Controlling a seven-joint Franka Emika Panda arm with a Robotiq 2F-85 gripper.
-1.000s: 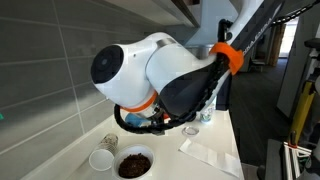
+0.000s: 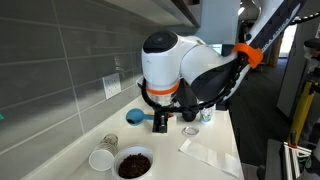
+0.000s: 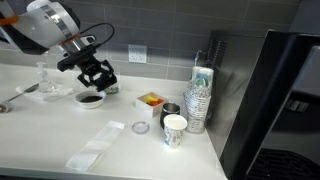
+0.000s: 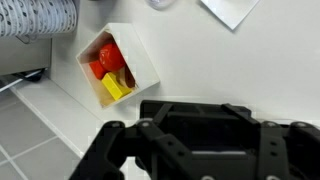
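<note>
In exterior view 1 my gripper hangs above the counter, pointing down, past a white bowl with dark contents. A blue scoop-like tool juts out to its left, its handle running to the fingers, so the fingers appear shut on it. The grip itself is too small to make out. Exterior view 2 shows the gripper over and slightly right of the bowl; the blue tool cannot be made out there. Only the black gripper body shows in the wrist view, with nothing visible between the fingers.
A white box with red and yellow items stands on the counter. Near it are a metal canister, a white cup and a patterned stack. A white sheet lies flat toward the front. The tiled wall borders the counter.
The bowl has stayed put.
</note>
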